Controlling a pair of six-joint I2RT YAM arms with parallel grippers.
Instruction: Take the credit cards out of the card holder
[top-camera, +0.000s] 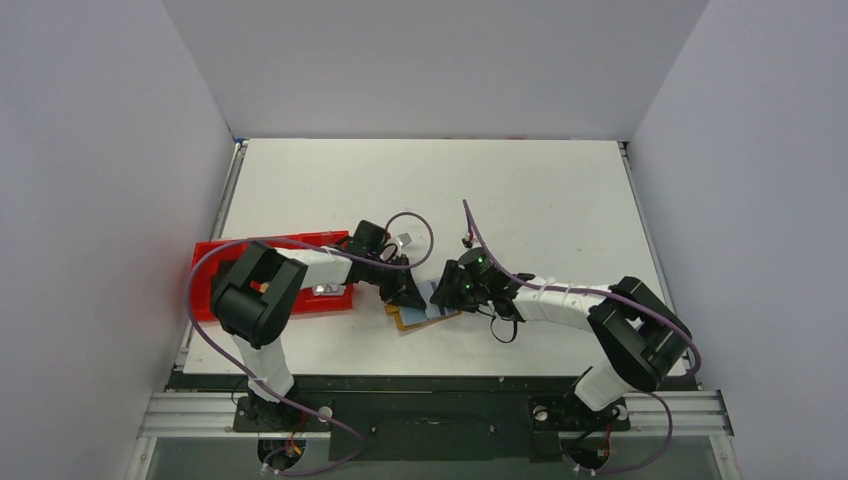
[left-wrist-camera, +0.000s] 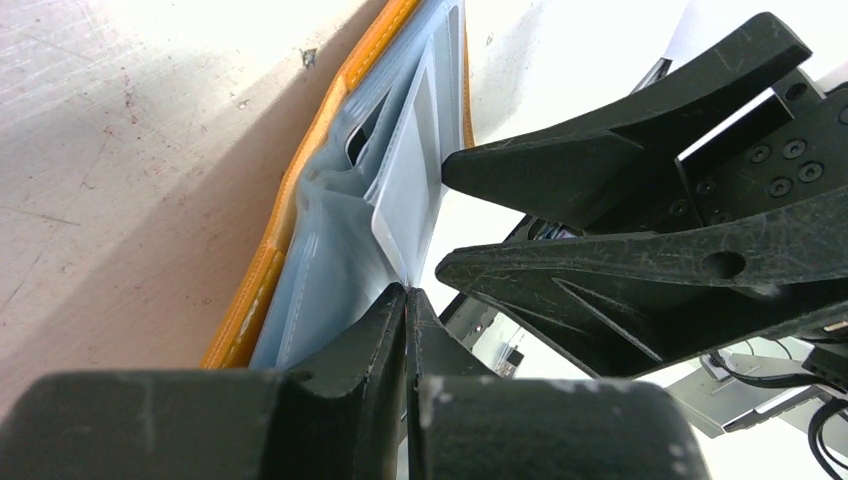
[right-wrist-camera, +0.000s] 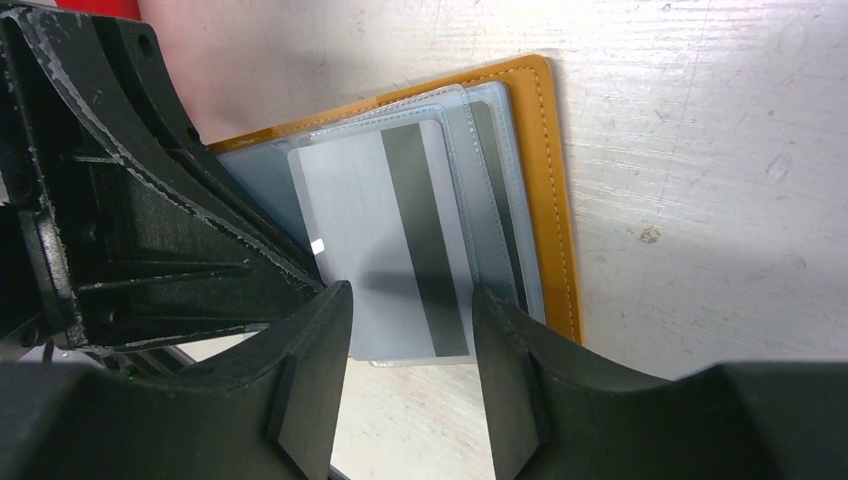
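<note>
The card holder (top-camera: 409, 325) has a tan edge and clear sleeves and lies open between both grippers. In the right wrist view, a white card (right-wrist-camera: 365, 215) with a dark stripe shows inside a clear sleeve (right-wrist-camera: 455, 150). My right gripper is partly open over that card, its fingertips apart and nothing clamped between them. My left gripper is shut, and the raised edge of a clear sleeve (left-wrist-camera: 410, 200) runs into its fingertips as if pinched. The right gripper's fingers (left-wrist-camera: 540, 180) stand close beside that sleeve.
A red tray (top-camera: 205, 308) with compartments stands at the left, under the left arm. The back and right of the white table (top-camera: 560, 200) are clear.
</note>
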